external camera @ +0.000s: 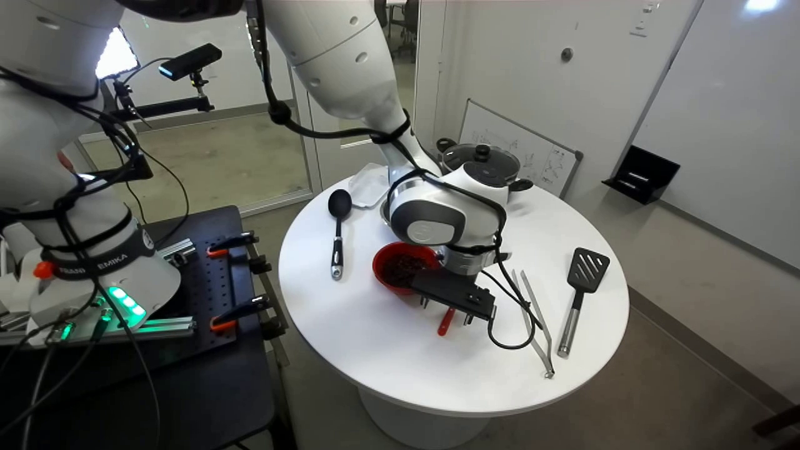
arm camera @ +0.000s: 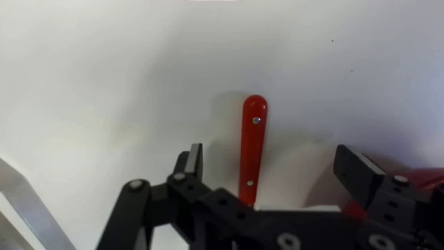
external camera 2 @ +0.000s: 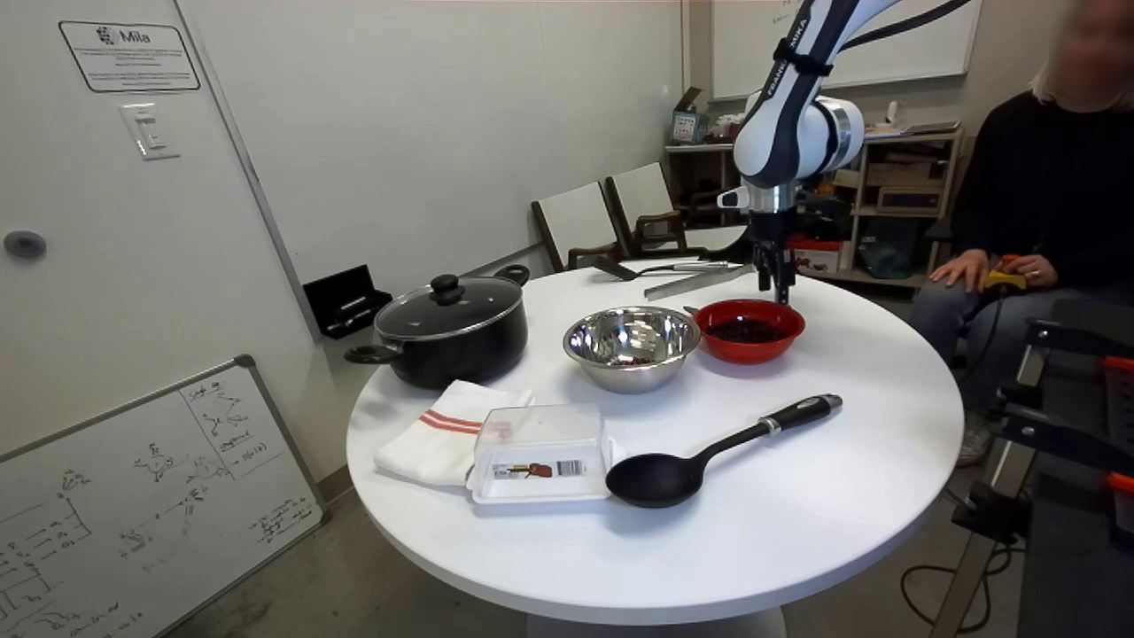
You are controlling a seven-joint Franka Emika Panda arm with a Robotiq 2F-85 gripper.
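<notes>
A red-handled utensil (arm camera: pixel 252 150) lies on the white table, its rounded, riveted handle end showing in the wrist view. My gripper is open above it, one black finger on either side of the handle and nothing held. The utensil's far end is hidden under the gripper body. Right beside the gripper (external camera 2: pixel 775 287) stands a red bowl (external camera 2: pixel 781 338) with dark contents; the right-hand finger (arm camera: pixel 358 173) in the wrist view is close to its rim, and whether they touch is unclear.
Metal tongs (external camera: pixel 541 341) and a slotted spatula (external camera: pixel 588 270) lie to one side. A steel bowl (external camera 2: pixel 633 374), lidded pot (external camera 2: pixel 457 346), clear plastic box (external camera 2: pixel 547 452), towel (external camera 2: pixel 431 447) and black spoon (external camera 2: pixel 654 480) occupy the other. The table's front (external camera: pixel 397 367) is clear.
</notes>
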